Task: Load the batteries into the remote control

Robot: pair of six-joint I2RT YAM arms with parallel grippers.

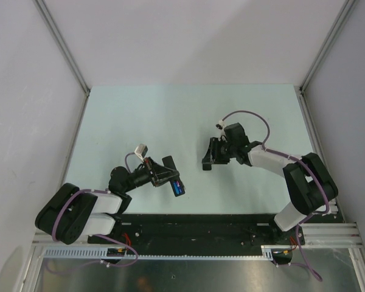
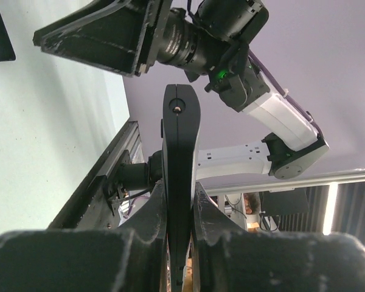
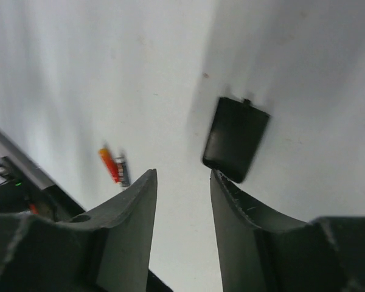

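Observation:
A black remote (image 1: 177, 185), its battery bay facing up, is held by my left gripper (image 1: 164, 173); in the left wrist view the remote (image 2: 180, 134) stands between the shut fingers, seen edge-on. The dark battery cover (image 3: 234, 137) lies flat on the white table. Over it hovers my right gripper, part open with nothing visible between its fingertips. An orange battery (image 3: 109, 164) and a dark battery (image 3: 123, 170) lie side by side left of the cover in the right wrist view, blurred.
The white table (image 1: 128, 103) is clear behind and between the arms. A dark front edge (image 1: 194, 222) runs along the near side, and walls enclose the sides and back.

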